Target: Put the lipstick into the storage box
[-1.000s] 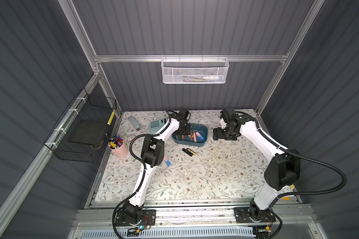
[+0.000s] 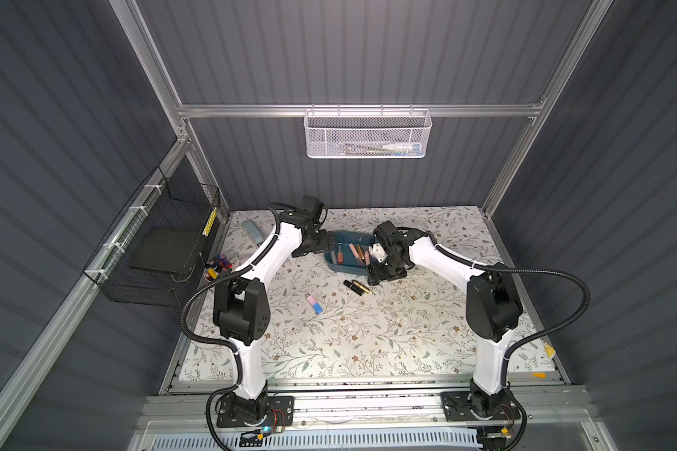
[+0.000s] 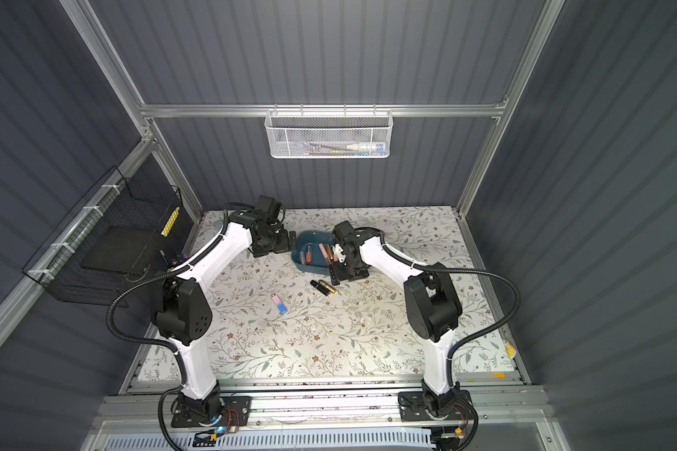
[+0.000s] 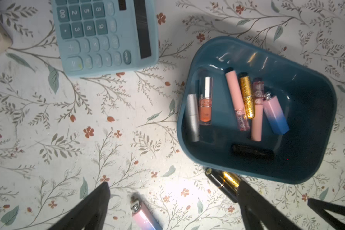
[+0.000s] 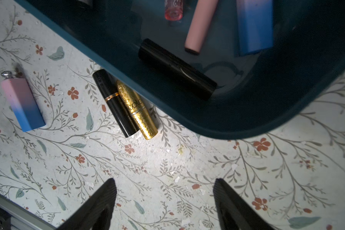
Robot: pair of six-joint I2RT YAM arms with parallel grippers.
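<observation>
The dark teal storage box [image 4: 182, 132] holds several lipsticks, among them a black tube [image 5: 176, 69] along its near side and a pink-blue one [image 4: 276, 115]. Against the box's near outer wall lie a black lipstick [image 5: 117, 105] and a gold lipstick [image 5: 140, 111], side by side on the table. A pink-blue lipstick [image 5: 23, 100] lies apart, farther left. My left gripper [image 2: 319, 246] is open above the table left of the box, nothing between its fingers. My right gripper [image 2: 380, 270] hangs at the box's near right corner, partly open and empty; the loose pair shows ahead of its fingers.
A blue calculator [image 4: 107, 42] lies left of the box. The front half of the table [image 2: 383, 338] is clear. A white mesh basket [image 2: 368, 139] hangs on the back wall, and a black wire basket [image 2: 165, 248] on the left.
My left gripper has moved left, from over the box to beside it. My right gripper has come left and nearer the front, to the box's near right corner.
</observation>
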